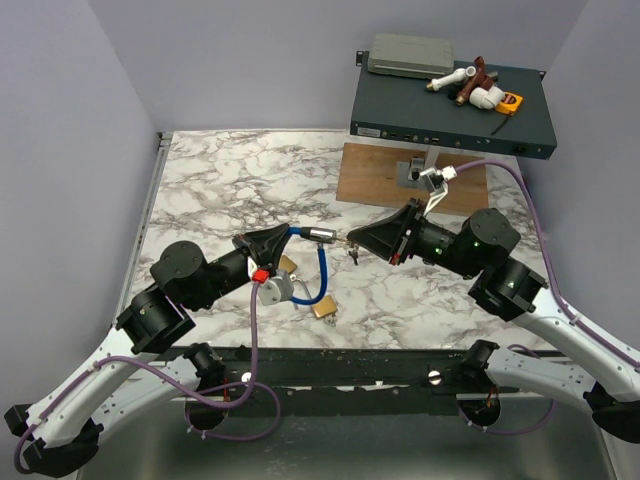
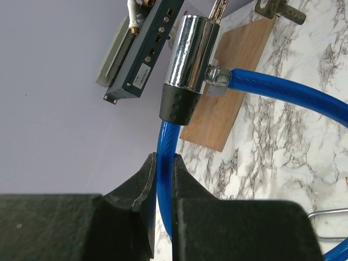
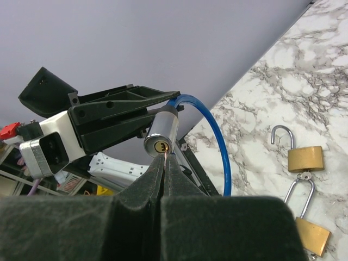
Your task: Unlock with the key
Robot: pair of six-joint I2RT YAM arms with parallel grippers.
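Observation:
A blue cable lock has a chrome cylinder (image 2: 191, 51) with a black collar, and its cable (image 2: 168, 142) bends round to the cylinder's side. My left gripper (image 1: 290, 232) is shut on that cable just behind the collar. Facing it, my right gripper is shut on the thin key (image 2: 218, 10), whose blade meets the keyhole face (image 3: 161, 147). How deep the blade sits cannot be told. A second key (image 1: 353, 256) dangles under the right fingertips. The cable's free end still sits at the side of the cylinder.
On the marble table below lie brass padlocks (image 3: 305, 159), the upper with its shackle swung open. A wooden board (image 1: 365, 172) and a dark rack unit (image 1: 450, 112) carrying small items stand at the back. Left of the arms, the table is clear.

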